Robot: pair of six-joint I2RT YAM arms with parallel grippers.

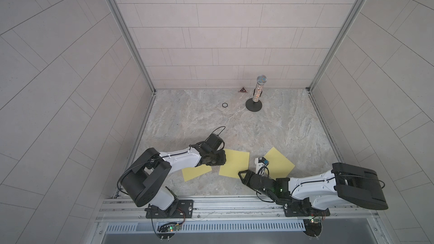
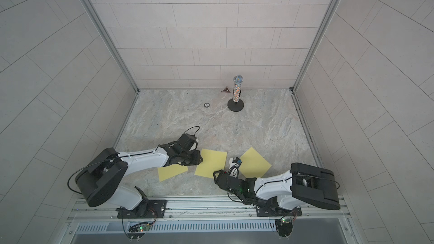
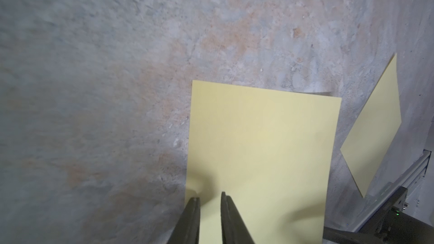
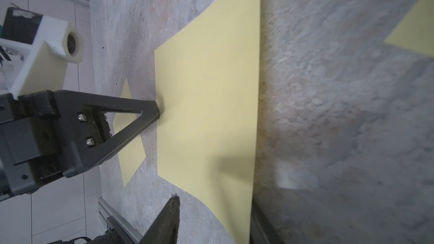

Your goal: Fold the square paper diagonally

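A yellow square paper (image 1: 235, 162) lies in the middle, between my two grippers. At its left edge is my left gripper, partly open. The fingertips (image 3: 226, 201) show a gap, and one of them casts a shadow on the sheet. My right gripper is at the near right corner, fingers spread widely with the paper's corner reaching between them. Its right fingertip (image 4: 264, 226) is partly hidden behind the paper's edge. That edge looks slightly raised and curved. Whether either gripper touches the sheet I cannot tell.
A second yellow sheet (image 1: 196, 172) lies under the left arm. A third (image 1: 278, 162) lies on the right, partly behind the right gripper. At the back stand a microphone-like object (image 1: 257, 92), a small ring (image 1: 224, 104) and a dark triangle (image 1: 242, 90). The left back is clear.
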